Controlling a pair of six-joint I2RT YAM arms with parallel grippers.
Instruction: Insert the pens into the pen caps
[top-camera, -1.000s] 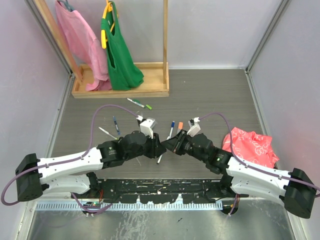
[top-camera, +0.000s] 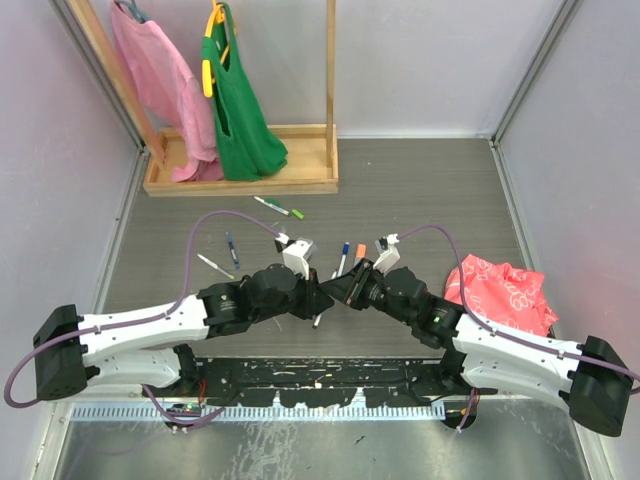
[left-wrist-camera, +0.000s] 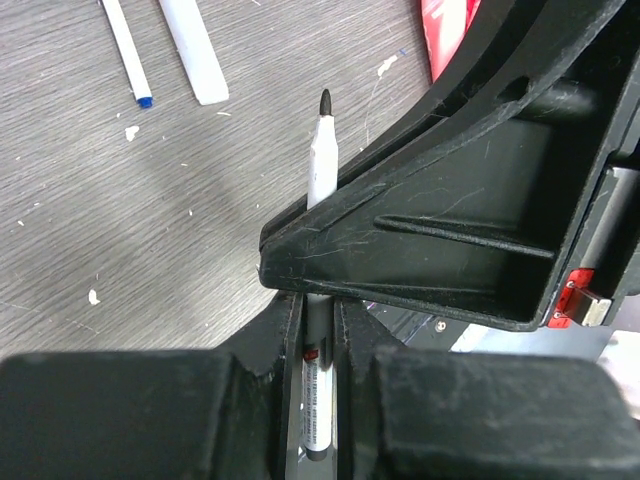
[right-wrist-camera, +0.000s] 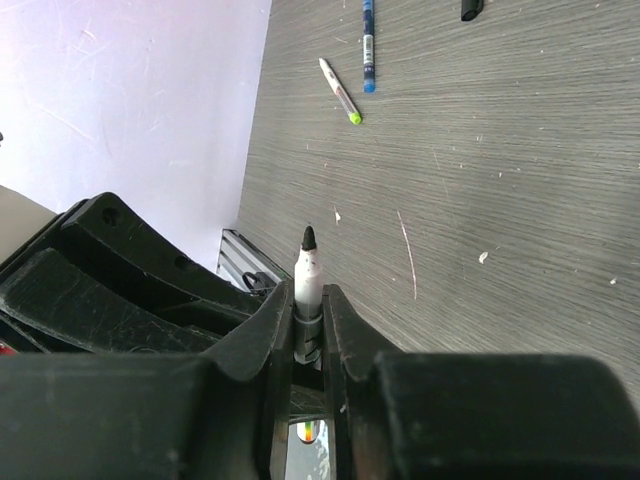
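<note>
My left gripper (top-camera: 308, 296) and right gripper (top-camera: 345, 286) meet above the middle of the table. In the left wrist view a white pen (left-wrist-camera: 322, 160) stands upright with its dark tip up, my left fingers shut on its lower part; the right gripper's black body lies across it just above. In the right wrist view my right fingers are shut round the same white pen (right-wrist-camera: 308, 275), its tip poking up between them. Loose pens lie on the table: a blue pen (right-wrist-camera: 368, 45), a green-tipped pen (right-wrist-camera: 338, 90) and a blue-ended white pen (left-wrist-camera: 125, 50).
A wooden rack (top-camera: 160, 180) with hanging pink and green garments stands at the back left. A red cloth (top-camera: 500, 300) lies at the right. More pens and a cap (top-camera: 297, 213) lie near the rack. The back right of the table is clear.
The left arm has shifted very slightly near the middle; the right arm looks unchanged. Both grippers stay together.
</note>
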